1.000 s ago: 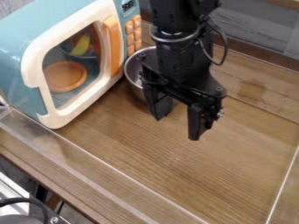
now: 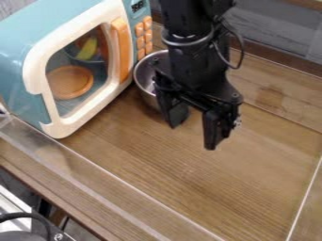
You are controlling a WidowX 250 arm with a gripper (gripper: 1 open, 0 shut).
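Observation:
My gripper (image 2: 194, 126) hangs open over the wooden counter at the centre right, its two dark fingers apart with nothing seen between them. Behind it, a metal bowl (image 2: 147, 73) stands on the counter, partly hidden by the arm. On the left is a toy microwave (image 2: 48, 46) in light blue and white, with an orange round dish (image 2: 70, 83) and a yellow item visible inside.
The wooden counter (image 2: 239, 188) is clear in front and to the right of the gripper. A grey wall runs along the back. A ledge with dark cables lies at the lower left.
The arm and gripper have shifted very slightly. Nothing else has visibly moved.

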